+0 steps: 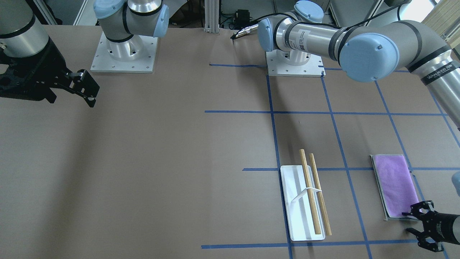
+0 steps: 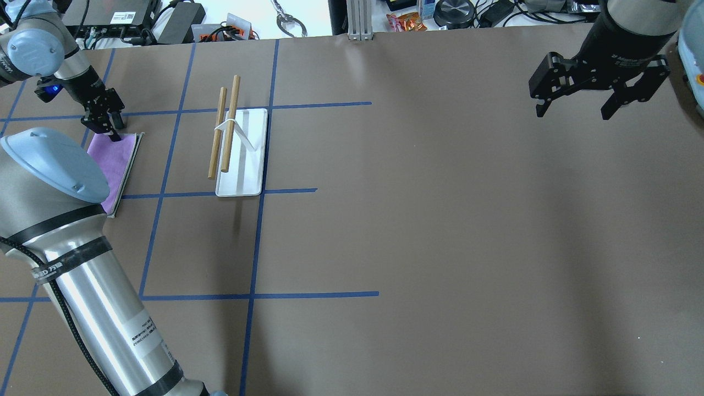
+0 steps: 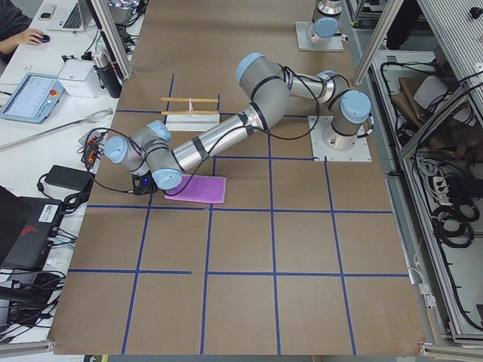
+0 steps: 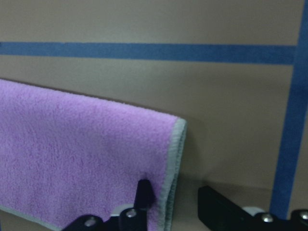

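Note:
A folded purple cloth with grey-green edging (image 1: 394, 183) lies flat on the taped grid, also seen in the top view (image 2: 112, 158). My gripper (image 1: 409, 221) is at its near end. In the left wrist view my gripper stands open, one finger over the cloth (image 4: 82, 149) and the other over bare table, with the edged border between them.
Beside the cloth lies a white tray (image 1: 295, 213) with two wooden sticks (image 1: 315, 216) on a white holder. Another arm's black end tool (image 1: 51, 82) hangs at the left. The middle table is clear.

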